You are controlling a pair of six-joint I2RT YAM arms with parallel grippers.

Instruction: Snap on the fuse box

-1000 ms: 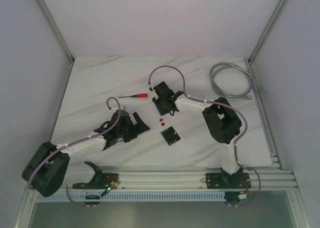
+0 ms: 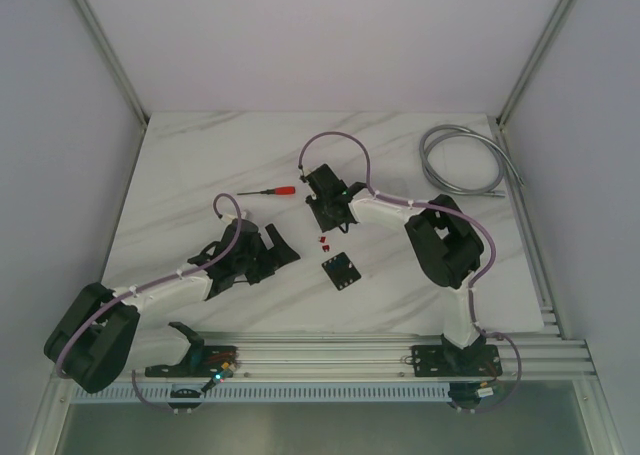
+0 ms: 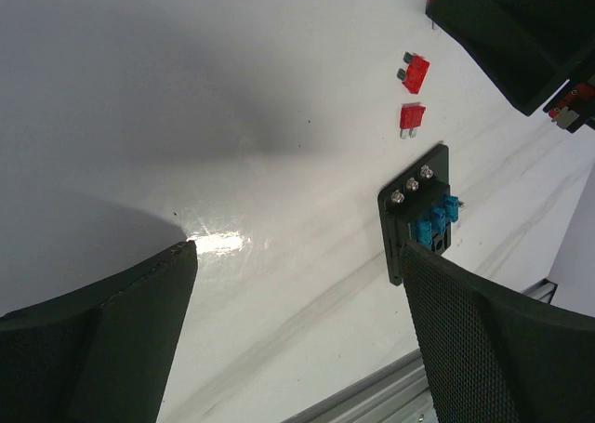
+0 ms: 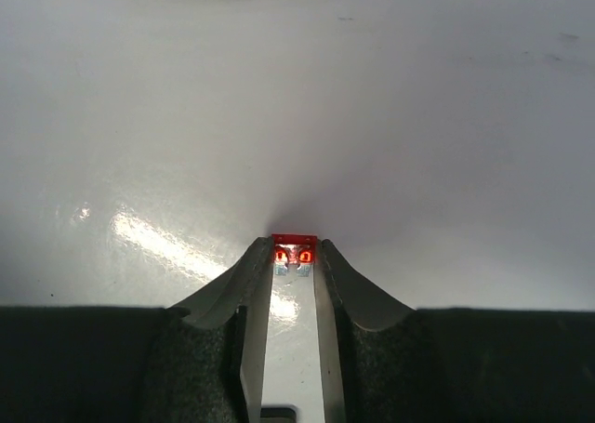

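A red fuse [image 4: 294, 244] sits between the fingertips of my right gripper, low over the table; whether the fingers grip it is unclear. Two more red fuses [image 3: 415, 73] lie loose near the black fuse box [image 3: 400, 218], which carries several blue fuses and metal studs and also shows in the top view [image 2: 341, 271]. My left gripper stands open to the left of the fuse box, with bare table between its fingers.
A red-handled screwdriver [image 2: 283, 191] lies at the middle back. A coiled grey conduit [image 2: 432, 163] lies at the back right. The table's left rear is clear.
In the top view both arms look almost unchanged; nothing has visibly moved.
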